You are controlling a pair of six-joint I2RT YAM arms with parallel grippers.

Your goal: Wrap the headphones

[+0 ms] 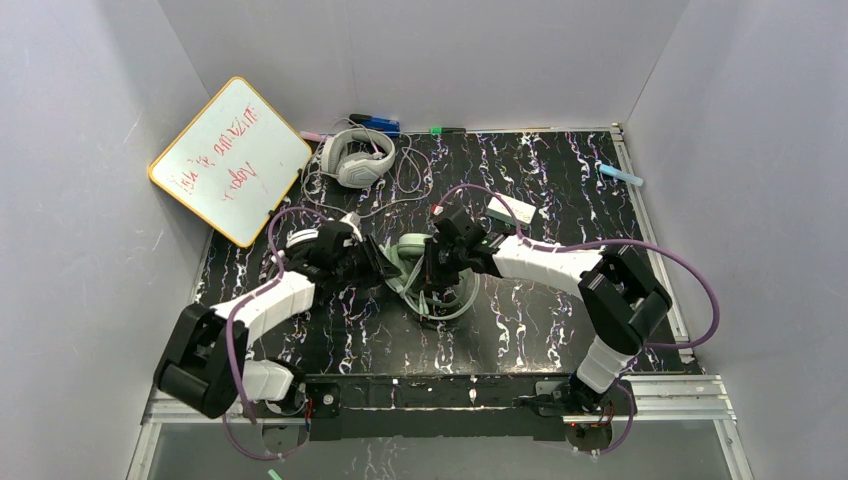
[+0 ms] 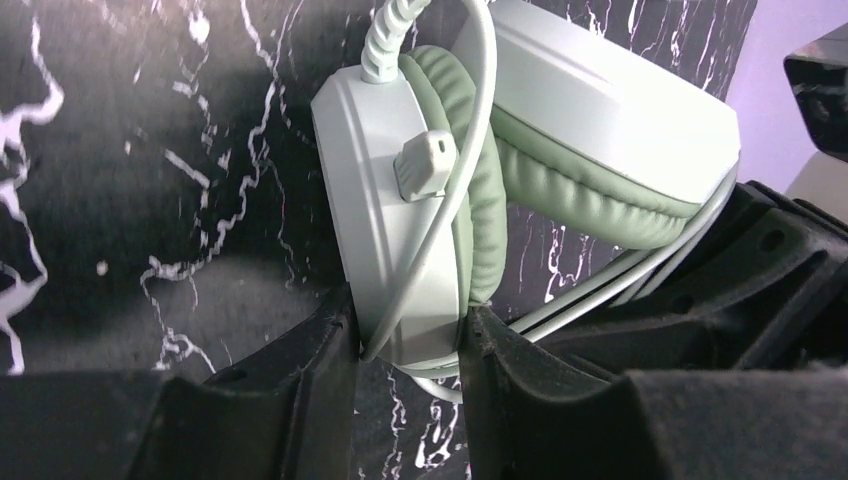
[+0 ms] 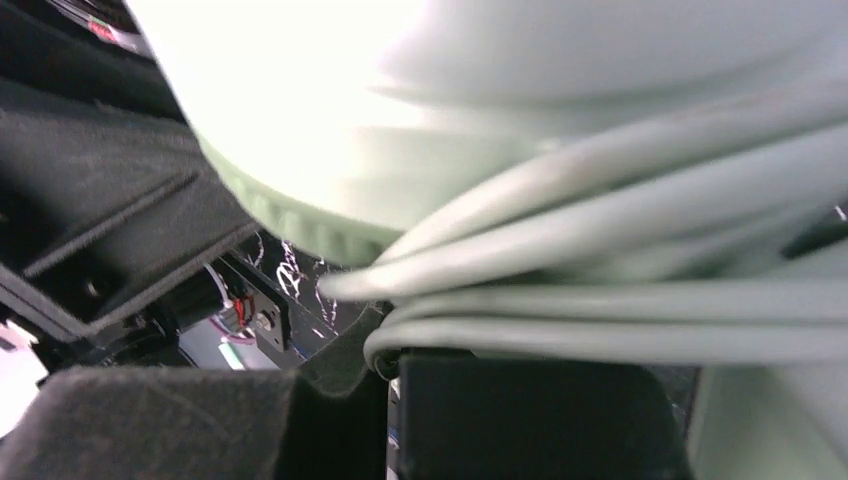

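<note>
The white-and-green headphones lie at the table's middle, wrapped in loops of pale cable. My left gripper is at their left ear cup, its fingertips either side of the cup's lower end, where cable crosses; whether it grips firmly is unclear. My right gripper is shut on the cable strands beside the other cup, close against my left one. In the right wrist view the cup and strands fill much of the picture, blurred.
A second pair of headphones with loose cable lies at the back. A whiteboard leans at back left, a white block lies right, and pens lie along the back edge. The front right table is clear.
</note>
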